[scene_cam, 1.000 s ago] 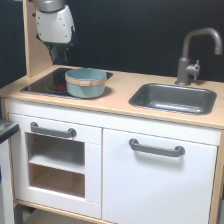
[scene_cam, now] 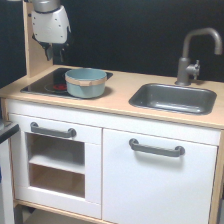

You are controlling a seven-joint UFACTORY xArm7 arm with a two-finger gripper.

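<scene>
A teal pot (scene_cam: 87,84) with a lighter rim stands upright on the dark cooktop (scene_cam: 50,85), toward its right side. Behind it and to the left, my gripper (scene_cam: 55,53) hangs down from the white arm, its dark fingers above the back of the cooktop. The gripper appears clear of the pot. Its fingers are too small and dark against the black background to show how they stand.
To the right a metal sink (scene_cam: 173,98) is set into the wooden counter (scene_cam: 125,88), under a grey faucet (scene_cam: 197,55). Bare counter lies between pot and sink. Below are an open-fronted oven (scene_cam: 57,152) and a closed white cabinet door (scene_cam: 155,185).
My arm and gripper have shifted slightly left in the view. The pot has not visibly moved.
</scene>
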